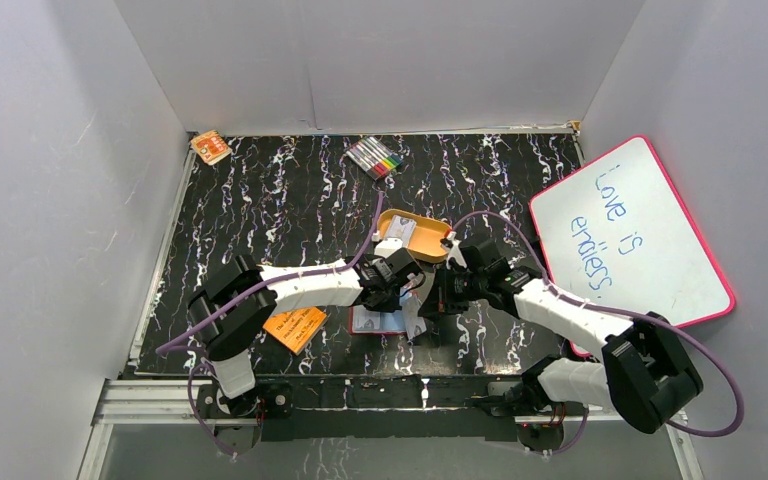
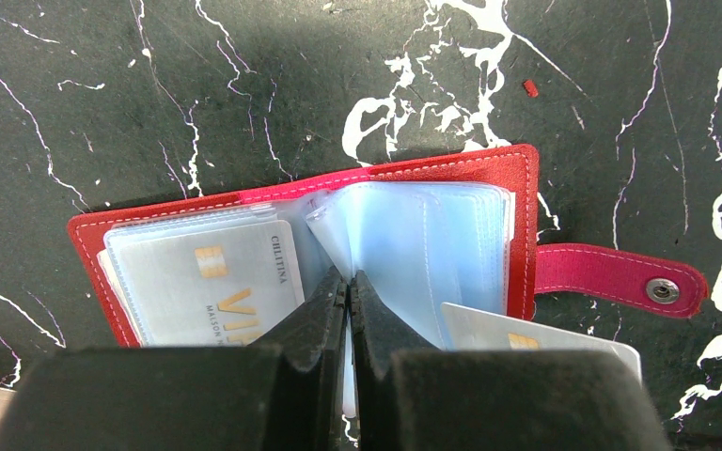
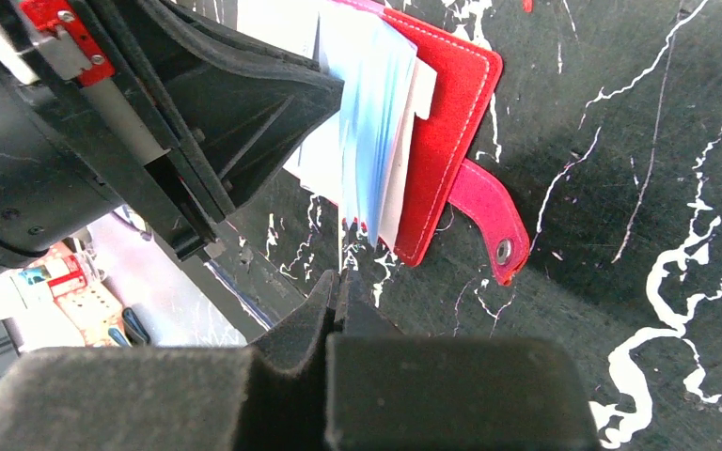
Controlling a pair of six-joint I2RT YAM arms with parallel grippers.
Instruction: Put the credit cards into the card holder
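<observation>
The red card holder (image 2: 103, 240) lies open on the table, a card (image 2: 197, 282) in its left sleeves. My left gripper is shut on the folded middle of the clear sleeves (image 2: 414, 235), its tips pressed there. A pale card (image 2: 541, 334) stands at the right-hand sleeves in the left wrist view, partly hidden. My right gripper is shut at the holder's edge, at the end of a thin pale edge, probably that card's; whether it grips it is unclear.
An orange tray (image 1: 428, 240) with cards sits behind the holder. An orange booklet (image 1: 290, 330) lies left, markers (image 1: 375, 158) at the back, a whiteboard (image 1: 630, 245) at the right. The back of the table is mostly clear.
</observation>
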